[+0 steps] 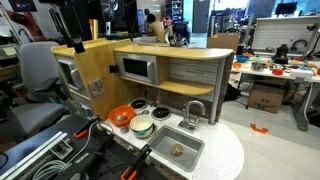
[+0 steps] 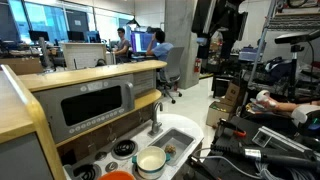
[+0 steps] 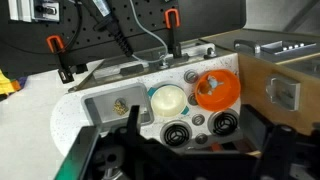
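Note:
High above the toy kitchen, my gripper stands open with nothing between its fingers, pointing down at the counter. It also shows at the upper left in exterior view 1 and at the upper right in exterior view 2. An orange bowl (image 3: pixel 209 101) holds something small and greyish. Beside it sits a pale cream bowl (image 3: pixel 168 100) with a green outer side (image 2: pixel 151 168), apparently empty. A small brownish item (image 3: pixel 121 106) lies in the grey sink (image 3: pixel 95 107). Nothing touches the gripper.
Black burners (image 3: pixel 177 134) lie near the bowls, with small silvery items (image 3: pixel 192 76) close by. A faucet (image 1: pixel 193 113) rises behind the sink. The silver microwave (image 1: pixel 138 68) and wooden shelf (image 1: pixel 180 51) stand at the back. White counter (image 1: pixel 222 150) is clear beside the sink.

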